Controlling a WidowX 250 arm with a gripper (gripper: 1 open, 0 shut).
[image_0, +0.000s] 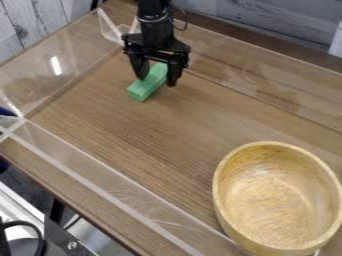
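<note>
My black gripper (156, 64) reaches down from the top centre of the view, standing open over a green block (144, 87) on the wooden table (147, 160). Its fingers are around or just above the block's upper end; whether they touch it I cannot tell.
A large yellow bowl (274, 195) stands at the lower right. The middle and upper right of the table are bare. A black cable lies at the lower left corner, and clear plastic edging runs along the left side.
</note>
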